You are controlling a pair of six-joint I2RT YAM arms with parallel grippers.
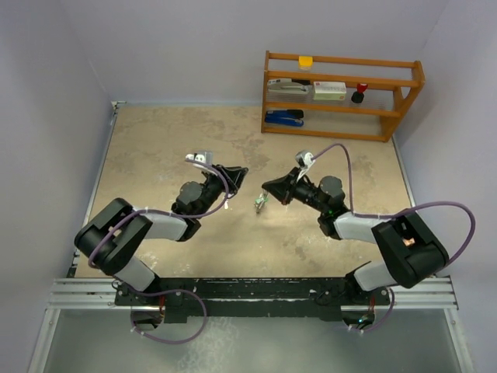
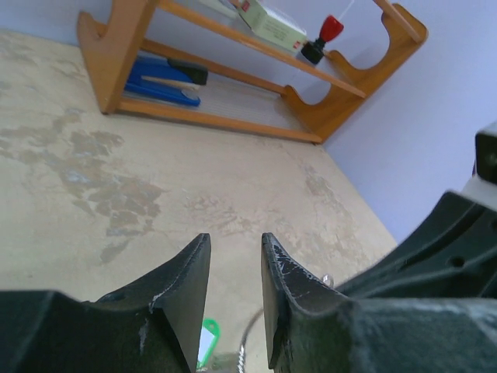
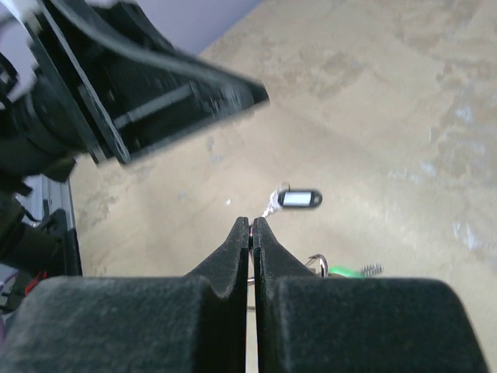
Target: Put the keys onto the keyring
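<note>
The keyring (image 3: 319,259), a thin metal loop, is pinched in my right gripper, whose fingers are shut. A key with a green tag (image 1: 261,202) hangs below it; in the right wrist view the green tag (image 3: 345,272) and part of the toothed key (image 3: 373,270) show behind my fingers. My left gripper (image 1: 245,172) is a little way to the left, part open. In the left wrist view, the keyring (image 2: 247,336) shows through the gap of that gripper, with nothing gripped. Another key (image 3: 272,203) with a black-edged tag (image 3: 300,198) lies on the table.
At the back right stands a wooden shelf (image 1: 342,131) holding a blue stapler (image 1: 284,117), a white box (image 1: 329,91) and a red-handled stamp (image 1: 359,93). Bare table (image 1: 155,148) stretches to the left and in front.
</note>
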